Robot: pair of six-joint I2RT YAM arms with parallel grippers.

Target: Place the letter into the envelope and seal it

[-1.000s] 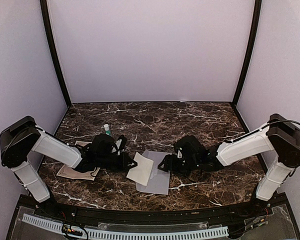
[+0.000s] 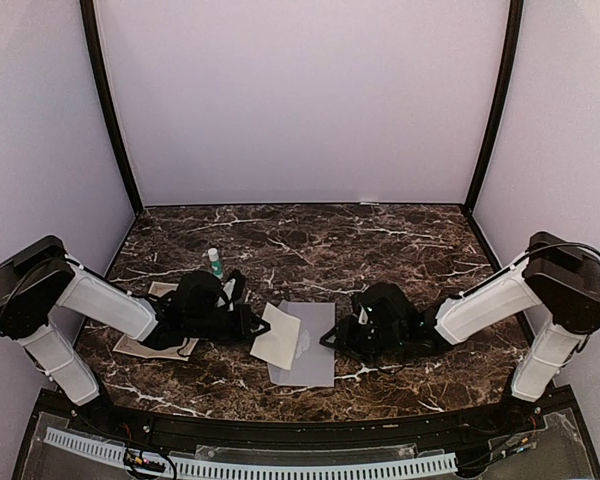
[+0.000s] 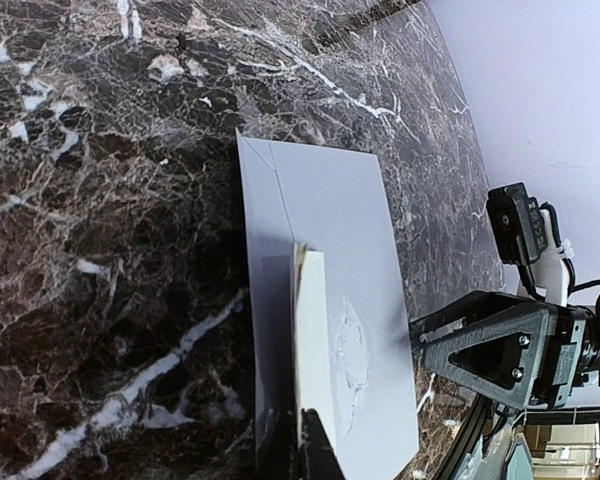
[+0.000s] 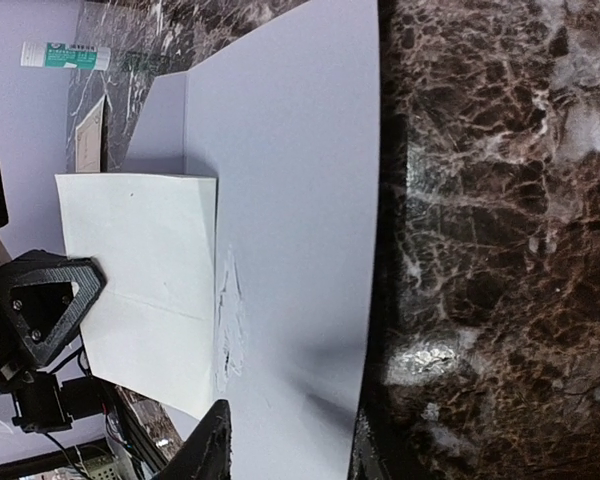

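The cream folded letter (image 2: 276, 337) is tilted up over the left part of the pale grey envelope (image 2: 318, 368). My left gripper is shut on the letter, whose lower edge rests near the fold of the envelope's flap (image 4: 157, 125). The flap lies spread out on the left side. A rough whitish patch (image 3: 350, 350) shows on the envelope's face beside the letter. Over the envelope's right edge, my right gripper stands part open, its fingers apart; whether paper lies between them is hard to tell.
A green-and-white glue stick (image 2: 215, 262) stands behind the left arm. A light, flat framed piece (image 2: 145, 348) lies under that arm at the left. The marble table (image 2: 330, 240) is bare at the back.
The envelope has shifted slightly left, and the left gripper with the letter has moved a little left. My right gripper has moved slightly right and frontward, its fingers now visibly apart.
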